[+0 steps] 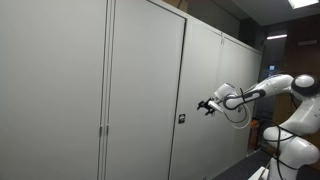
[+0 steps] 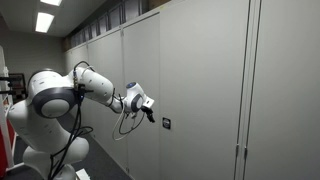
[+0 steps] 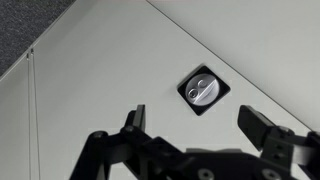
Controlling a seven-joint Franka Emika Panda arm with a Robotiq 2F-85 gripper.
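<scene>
A small square latch, dark-rimmed with a round silver centre, is set into the pale cabinet door near a seam between panels. In exterior view 1 the same latch shows as a dark square left of my gripper. My gripper stands open in the wrist view, its two dark fingers wide apart and the space between them empty. The latch appears beyond the fingertips, apart from them. From exterior view 2, the gripper is held out before the doors, with the latch slightly lower and to the right.
Tall grey cabinet doors fill most of the background. Carpeted floor shows at the upper left of the wrist view. A loose cable loops below the forearm. Free air lies in front of the doors.
</scene>
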